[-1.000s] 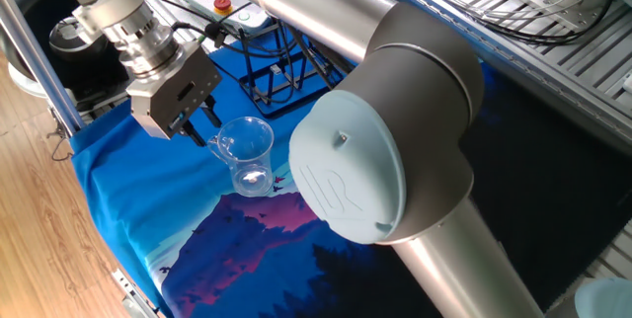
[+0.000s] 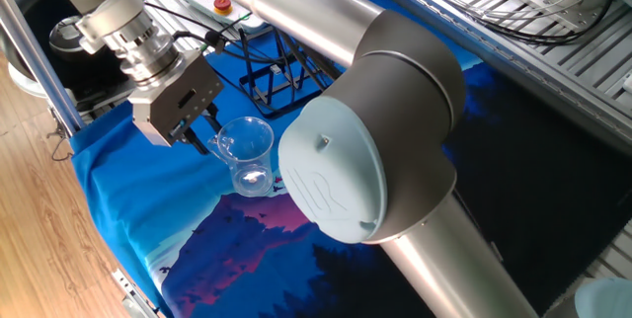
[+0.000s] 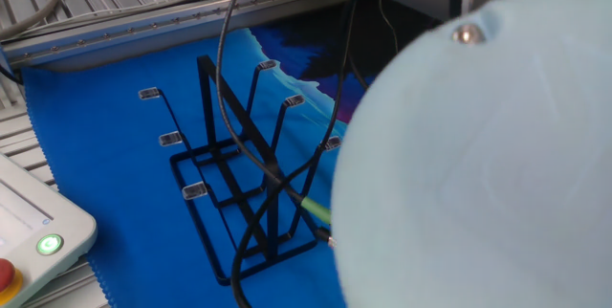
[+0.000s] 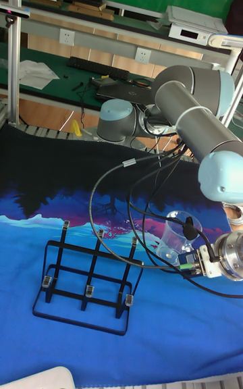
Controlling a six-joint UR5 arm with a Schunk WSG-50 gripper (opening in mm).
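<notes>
A clear glass cup with a side handle [image 2: 245, 142] stands on the blue patterned cloth, its mouth toward the camera in the first exterior view. My gripper [image 2: 211, 135] is beside it on the handle side, its two dark fingers spread apart and pointing at the handle. Whether the fingertips touch the handle is too small to tell. From the third exterior view, the glass cup [image 4: 171, 239] shows behind cables and part of the wrist, and the fingers are hidden there. The second exterior view has neither the cup nor the gripper.
A black wire rack [image 3: 222, 184] with upright prongs stands empty on the cloth [image 4: 165, 346], near the cup. Loose cables hang across it. A control panel with a red button [image 2: 223, 5] lies behind. My big arm joint [image 2: 334, 170] hangs close beside the cup.
The arm's elbow has shifted leftward in the first exterior view, and the gripper has moved slightly down toward the cup's handle. The cup has stayed in place.
</notes>
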